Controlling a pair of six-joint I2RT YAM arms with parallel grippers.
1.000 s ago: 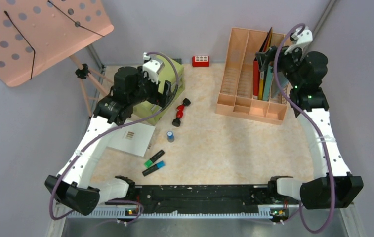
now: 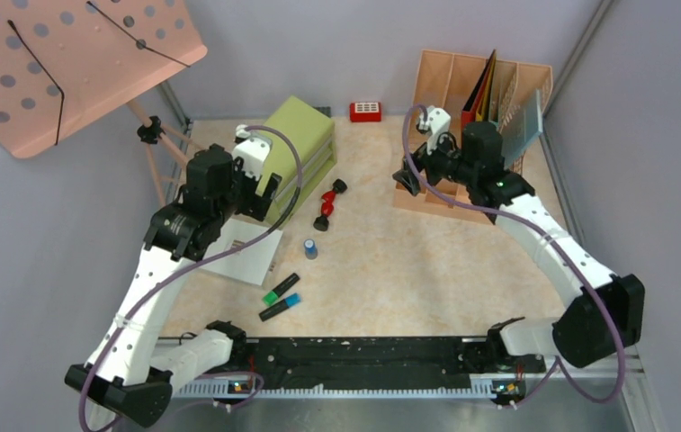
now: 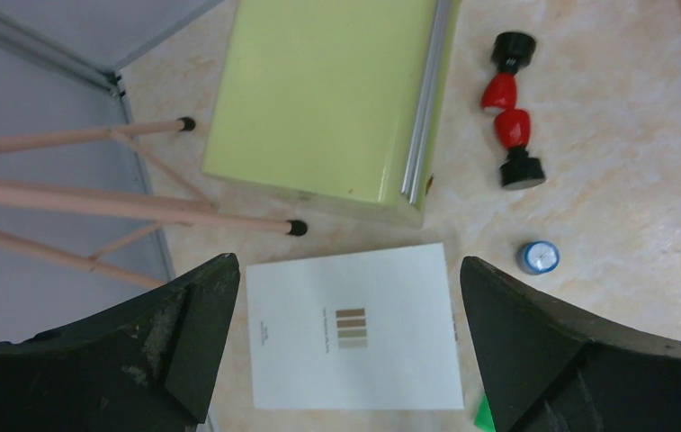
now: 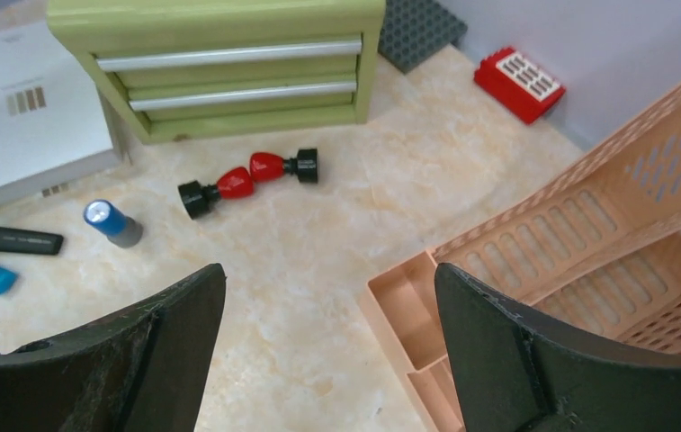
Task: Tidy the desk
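Note:
Both grippers are open and empty. My left gripper hangs above a white flat box [image 3: 300, 288] beside the green drawer cabinet [image 3: 309, 90]; my right gripper is over the front-left of the peach organizer [image 4: 399, 306], which holds folders [image 2: 479, 94]. Two red-and-black objects [image 4: 236, 183] lie in the middle. A blue-topped cylinder [image 4: 113, 223] stands nearby. A green-ended marker [image 2: 281, 288] and a blue-ended marker [image 2: 280, 307] lie toward the front.
A red block with white keys [image 2: 365, 111] sits at the back. A peach perforated stand [image 2: 67, 63] rises at the back left. The middle and front right of the desk are otherwise clear.
My right gripper has moved left and toward the front, from over the folders to the organizer's left edge. My left gripper has moved left and toward the front.

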